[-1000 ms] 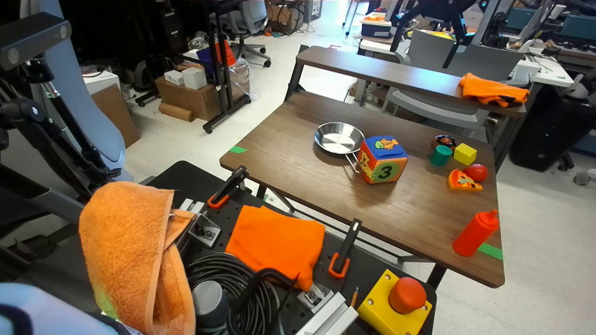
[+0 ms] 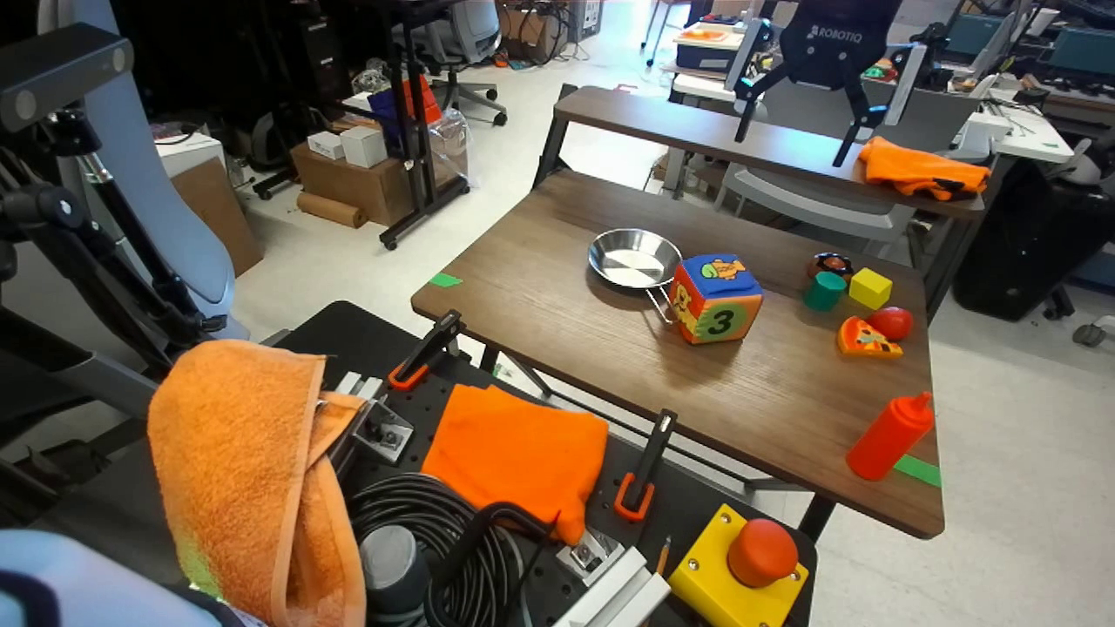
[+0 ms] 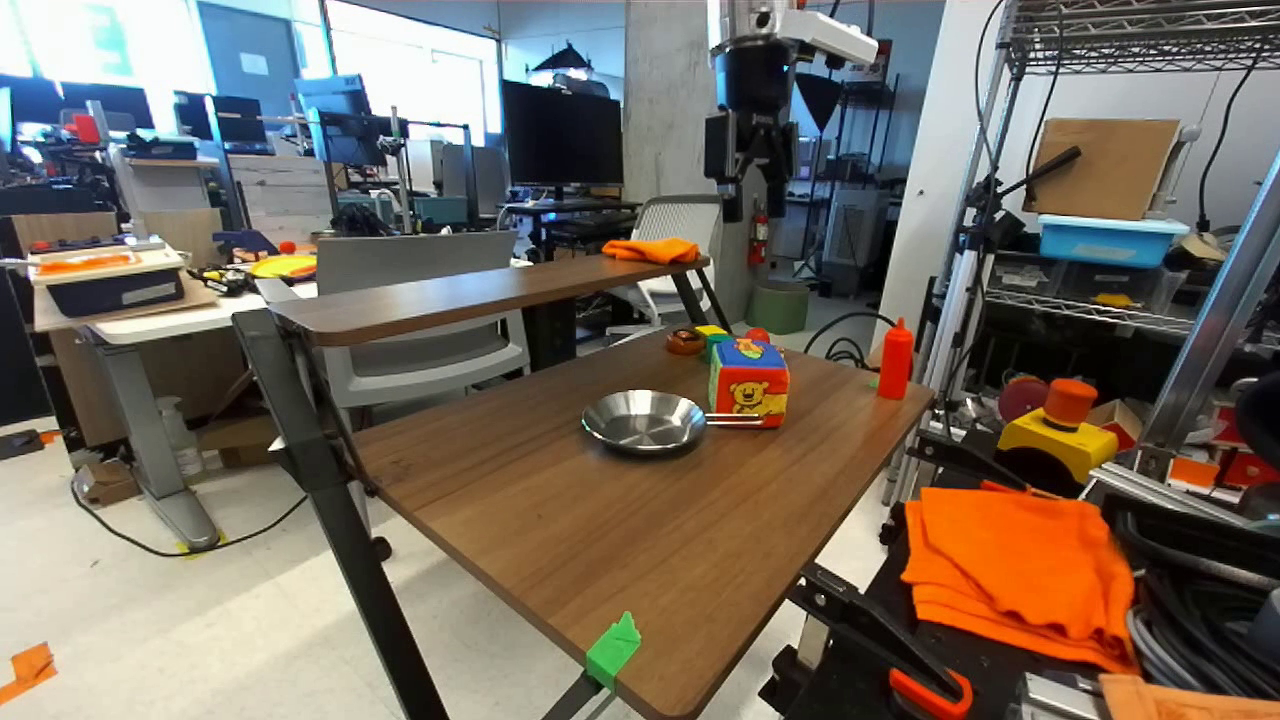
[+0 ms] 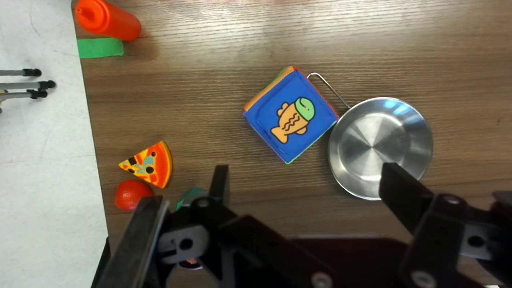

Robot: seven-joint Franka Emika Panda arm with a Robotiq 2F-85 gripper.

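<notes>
My gripper hangs high above the far side of the table, its two fingers wide apart and nothing between them. In the wrist view the fingers frame bare wood, with the table well below. A soft cube, blue on top with a fish picture, rests mid-table. Beside it lies a steel pan, its wire handle running along the cube's side. A pizza slice, a red tomato-like piece, a green cylinder and a yellow block are grouped at the right end.
A red squeeze bottle stands at the near right corner by green tape. A raised shelf spans the table's back, with an orange cloth on its right end. The table's left part is clear.
In exterior view 1 my gripper has come lower and turned, so that both fingers now show spread apart. The objects on the table have stayed where they were.
</notes>
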